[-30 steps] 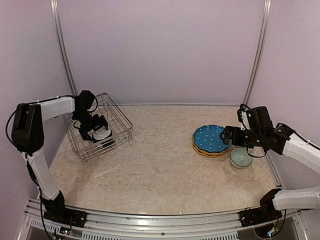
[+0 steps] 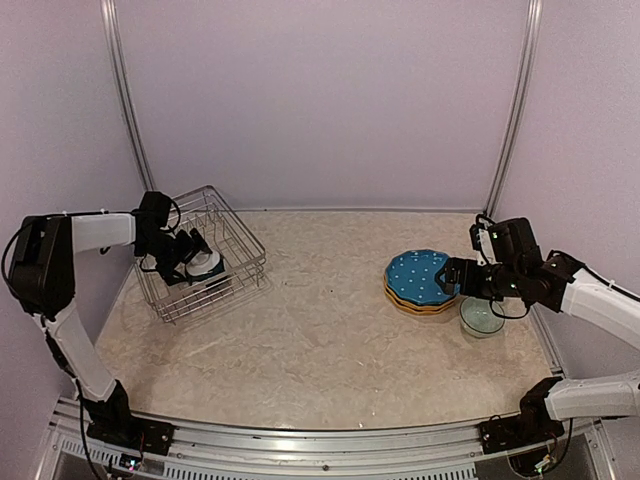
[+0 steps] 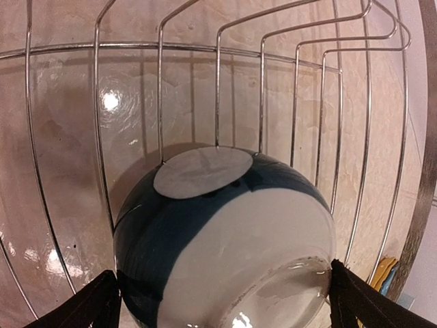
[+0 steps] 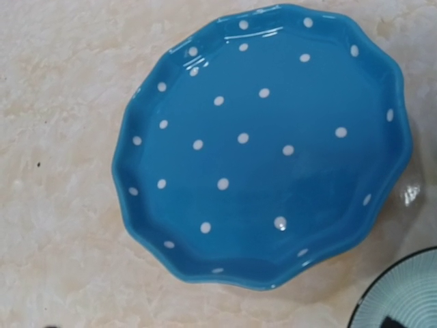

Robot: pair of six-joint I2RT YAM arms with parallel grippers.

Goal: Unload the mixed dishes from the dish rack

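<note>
A wire dish rack (image 2: pixel 240 240) stands at the left of the table, and a dark blue and white bowl (image 3: pixel 239 239) lies in it, base upward and tilted. Over that bowl is my left gripper (image 2: pixel 182 262), open, its fingers (image 3: pixel 102 301) on either side of the bowl; whether they touch it I cannot tell. On the right, a blue polka-dot plate (image 4: pixel 252 157) tops a stack with orange-yellow plates (image 2: pixel 420 309) beneath. Beside it sits a pale green bowl (image 2: pixel 483 318). My right gripper (image 2: pixel 447 280) is open and empty above the plate's right edge.
The middle and front of the tabletop (image 2: pixel 310 330) are clear. Rack wires (image 3: pixel 293 116) run close around the dark bowl. Walls (image 2: pixel 320 110) enclose the table at the back and both sides.
My left gripper and forearm have shifted a little left and down over the rack. The right arm has barely moved, and the stacked plates and green bowl stay put.
</note>
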